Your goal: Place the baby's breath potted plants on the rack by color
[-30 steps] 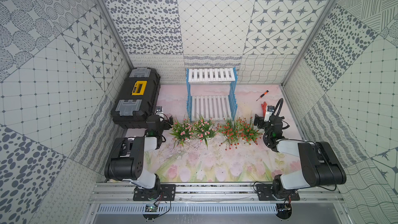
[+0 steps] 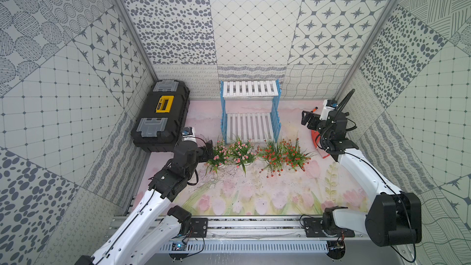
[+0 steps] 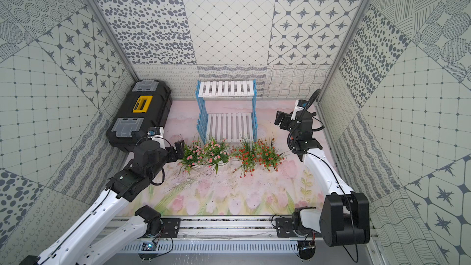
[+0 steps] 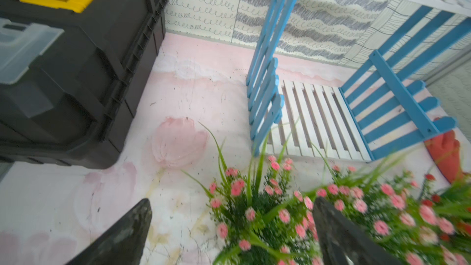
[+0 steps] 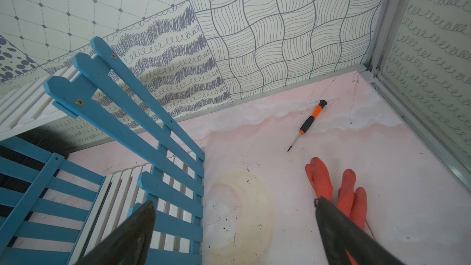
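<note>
Two pink-flowered plants, the outer-left pink plant [image 4: 265,206] and the inner pink plant [image 2: 242,152], stand in a row with two red-flowered plants, the inner red plant [image 2: 272,155] and the outer-right red plant [image 2: 295,156]. Behind them is the blue-sided rack [image 2: 250,99], its two white slatted shelves bare. My left gripper is open, its right finger [image 4: 338,235] in front of the pink blooms; nothing is gripped. Right of the rack hovers my right gripper, fingers wide apart with only tabletop between them. The pots are mostly hidden by foliage.
A black toolbox [image 2: 162,112] with a yellow handle fills the left back. To the right of the rack lie red gloves [image 5: 343,191] and a screwdriver [image 5: 309,125]. The flowered table [image 2: 260,196] is clear in front of the plants.
My left gripper has moved to the right, to the outer pink plant. My right gripper moved back, away from the red plants. The plants stay in their row.
</note>
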